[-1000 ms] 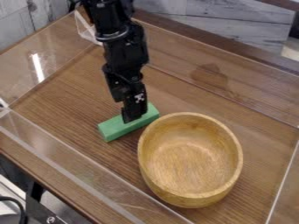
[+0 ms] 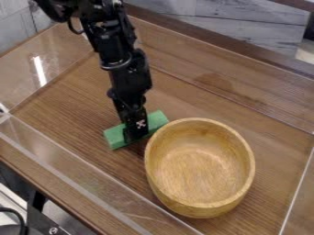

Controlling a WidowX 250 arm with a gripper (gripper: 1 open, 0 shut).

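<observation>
A green rectangular block point(image 2: 117, 135) lies on the wooden table just left of a yellow bowl point(image 2: 199, 167). My black gripper point(image 2: 135, 128) is down over the block, its fingers at or beside it. The gripper hides the middle of the block, and I cannot tell whether the fingers are closed on it.
The yellow bowl takes up the lower right, close to the block. The wooden table point(image 2: 233, 83) is clear at the upper right and at the left. A pale marbled surface lies beyond its back edge.
My gripper has moved down and a little toward the front left onto the green block, covering more of it. The block and bowl look unmoved.
</observation>
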